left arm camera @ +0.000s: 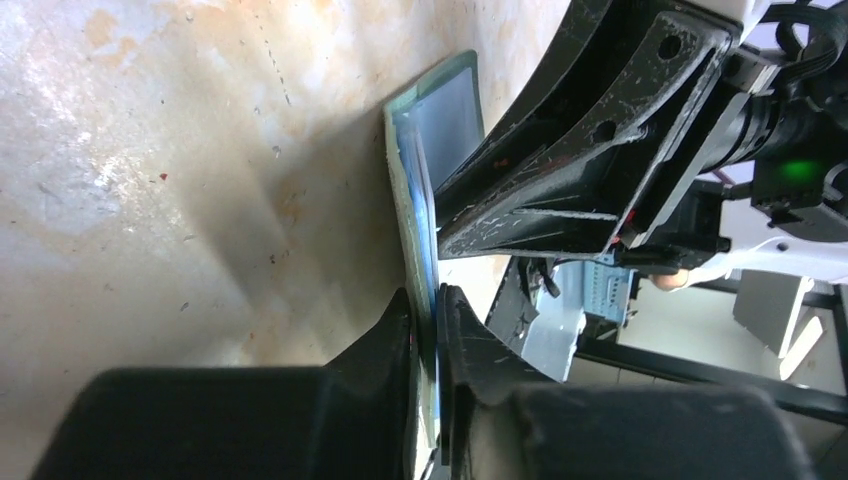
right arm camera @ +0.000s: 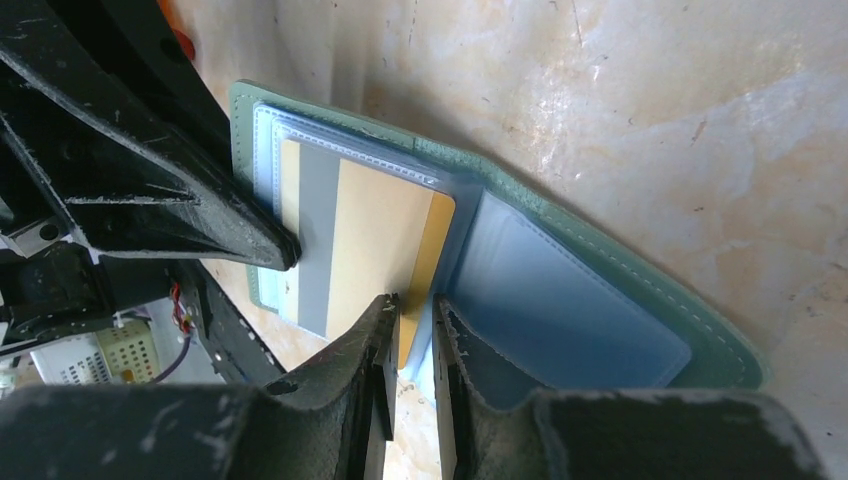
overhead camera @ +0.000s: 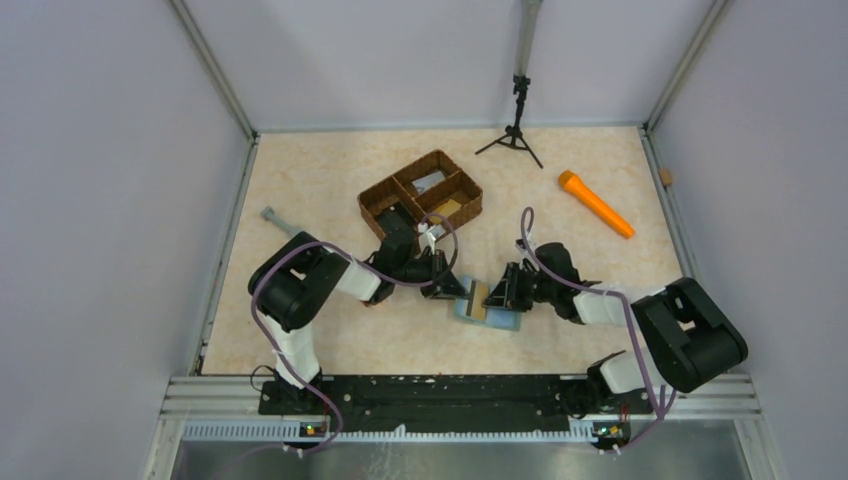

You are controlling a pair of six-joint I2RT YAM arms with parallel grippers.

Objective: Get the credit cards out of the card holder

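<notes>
The blue-green card holder (right arm camera: pixel 580 310) is spread open at the table's front middle, with tan and grey cards in its left half. In the left wrist view, the holder (left arm camera: pixel 420 240) appears edge-on. My left gripper has its fingers against both sides of the holder, with a thin part between them. From the right, my right gripper reaches the tan card (right arm camera: pixel 378 235) at its inner edge. Its fingers straddle the card's orange strip, shut with that edge between them. How deep either grip goes is hidden.
Behind the left arm stands a brown divided basket (overhead camera: pixel 436 160) with several items inside. An orange microphone-shaped object (overhead camera: pixel 597 205) lies at the back right, and a grey tool (overhead camera: pixel 278 219) at the left. Both grippers are close together over the holder.
</notes>
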